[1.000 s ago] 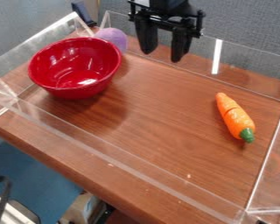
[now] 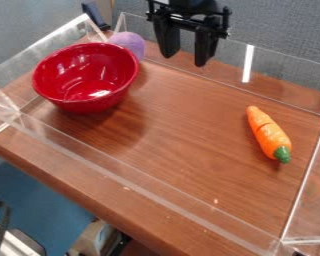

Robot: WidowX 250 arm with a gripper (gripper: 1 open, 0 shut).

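My black gripper (image 2: 187,40) hangs at the top centre, above the back of the wooden table (image 2: 176,170), its two fingers apart with nothing seen between them. A red bowl (image 2: 85,85) sits at the back left. Behind it lies a purple object (image 2: 129,42), partly hidden by the bowl. An orange carrot with a green tip (image 2: 267,133) lies on the right side of the table.
Clear plastic walls border the tabletop on its sides. The middle and front of the table are empty.
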